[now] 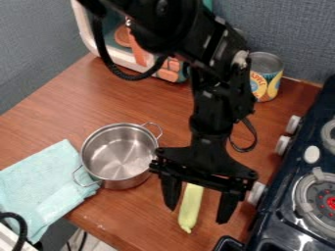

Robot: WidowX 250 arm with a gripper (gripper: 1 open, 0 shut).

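Observation:
My black gripper (199, 202) points down over the wooden counter, its two fingers standing apart. Beneath it a pale yellow elongated object (190, 214), like a corn cob or peeled vegetable, lies on the counter, its upper part hidden by the gripper. I cannot tell that the fingers touch it. To the left stands a steel pot (120, 153) with two wire handles, empty.
A light blue cloth (39, 186) lies at the left edge. A stove (295, 196) fills the right side. A can (262, 75) stands at the back beside a white and teal toy microwave with orange buttons. The counter's left rear (92, 108) is clear.

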